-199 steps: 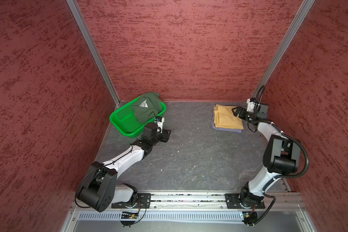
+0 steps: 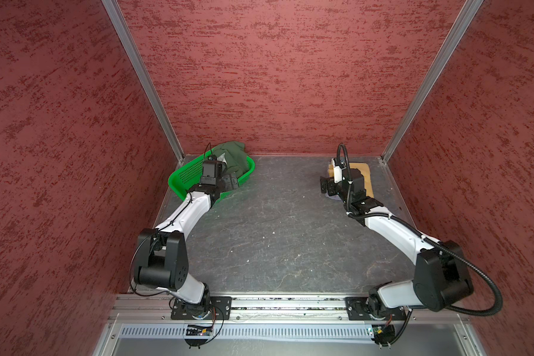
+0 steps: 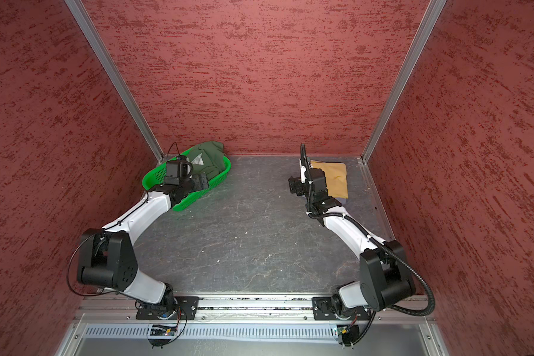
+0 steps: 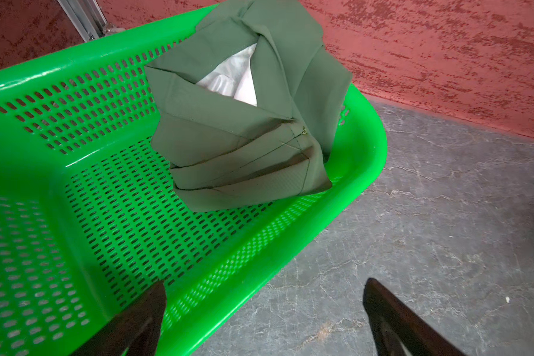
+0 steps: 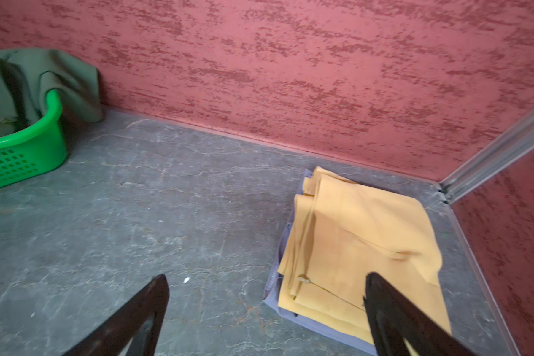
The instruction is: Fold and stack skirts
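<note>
A dark green skirt (image 4: 237, 148) with a white lining lies bunched in the far end of the green basket (image 4: 261, 270), partly draped over its rim. Above the basket's near side my left gripper hangs open and empty, apart from the skirt. On the right, a folded yellow skirt (image 5: 368, 237) rests on a bluish-grey folded one (image 5: 271, 290), whose edges peek out beneath. My right gripper is open with nothing held, above the table by the left side of this stack. In the top left view the right arm covers much of the stack.
The grey tabletop (image 2: 273, 225) is bare between the basket and the stack. Red walls (image 2: 290, 77) close in the back and sides; the stack sits near the back right corner (image 5: 448, 192).
My left gripper has moved left and back, from beside the basket to over it. My right gripper has swung left from the stack's right side across to its left side.
</note>
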